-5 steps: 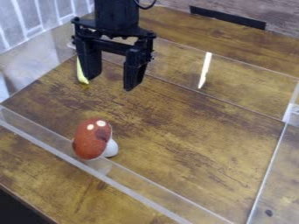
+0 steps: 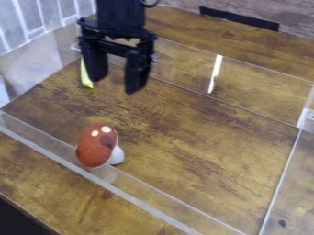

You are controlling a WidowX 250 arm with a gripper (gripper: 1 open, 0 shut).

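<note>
My black gripper (image 2: pixel 116 72) hangs at the upper left of the camera view, blurred, its fingers apart with nothing visible between them. Below it, a toy mushroom (image 2: pixel 97 145) with a red, white-spotted cap and a white stem lies tilted on the wooden floor, clear of the gripper. A small yellow-green object (image 2: pixel 87 75) sits just left of the gripper, partly behind it.
The wooden surface (image 2: pixel 208 147) is enclosed by clear plastic walls along the left, front, back and right. Its middle and right are bare. A dark slot (image 2: pixel 273 26) shows at the top right.
My gripper has moved slightly to the left. The mushroom has not moved.
</note>
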